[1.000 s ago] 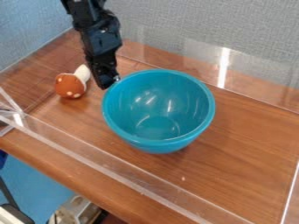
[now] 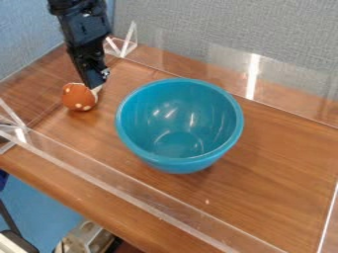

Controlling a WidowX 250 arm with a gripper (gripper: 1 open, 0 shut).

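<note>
The black gripper (image 2: 93, 79) points down above an orange object (image 2: 77, 97) with a pale part at the left of the wooden table. Its fingers are at or just over that object's upper right; whether they touch it or how far they are open is hard to tell. A blue bowl (image 2: 180, 125) stands empty right of them.
Clear plastic walls border the wooden table (image 2: 264, 188), at the back, left and front. The right part of the table is free.
The gripper has moved left, away from the bowl's rim and toward the orange object. The bowl and the object look unmoved.
</note>
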